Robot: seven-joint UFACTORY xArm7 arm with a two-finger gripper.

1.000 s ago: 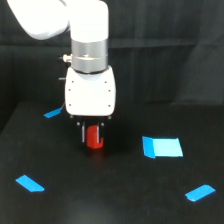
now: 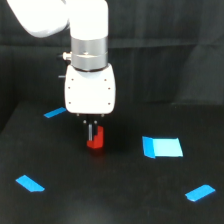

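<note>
A small red object (image 2: 96, 138) stands on the black table, left of the middle of the view. Directly over it is my gripper (image 2: 92, 130), pointing down from the white arm. Its fingertips come down to the upper part of the red object and overlap it in this view. The two fingers look close together. Too little detail shows to tell whether they press on the red object or only stand in front of it.
A light blue square (image 2: 167, 147) lies to the right with a darker blue piece (image 2: 148, 147) at its left edge. Blue strips lie at front left (image 2: 30, 184), front right (image 2: 200, 192) and back left (image 2: 54, 112). Black table between them is bare.
The fingers stood wider apart a second ago, on either side of the red object, and now appear closer together. The red object and the blue pieces look almost unmoved.
</note>
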